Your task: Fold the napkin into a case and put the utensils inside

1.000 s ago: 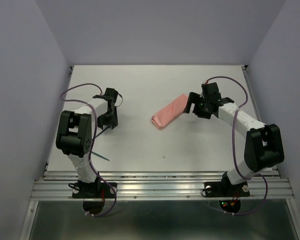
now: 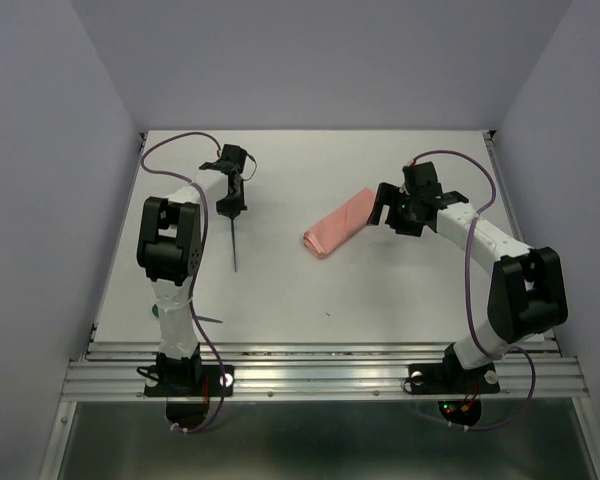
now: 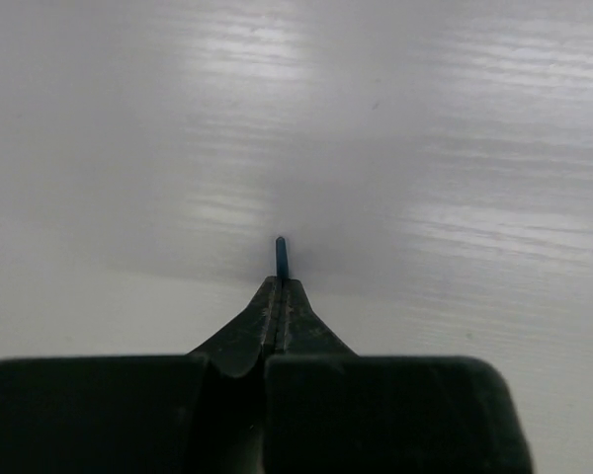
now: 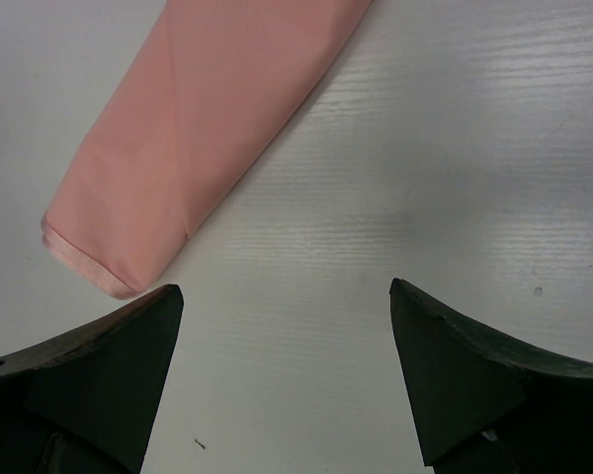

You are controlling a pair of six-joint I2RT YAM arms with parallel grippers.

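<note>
In the top view my left gripper [image 2: 233,212] is shut on a long thin dark utensil [image 2: 235,250], probably a table knife, whose tip also shows between the fingertips in the left wrist view. A folded pink napkin [image 2: 338,222] lies diagonally near the middle of the table, seen large in the right wrist view [image 4: 198,118]. My right gripper [image 2: 385,205] stands open just right of the napkin, with nothing between its fingers. A second thin greenish utensil [image 2: 208,320] lies at the lower left, partly hidden by the left arm.
The white table [image 2: 290,170] is clear behind and in front of the napkin. Walls border it at the sides and back, and a metal rail runs along the front edge.
My left gripper has moved right and toward the back with the dark utensil, which has swung from slanting to pointing straight toward the front. The right arm looks unchanged.
</note>
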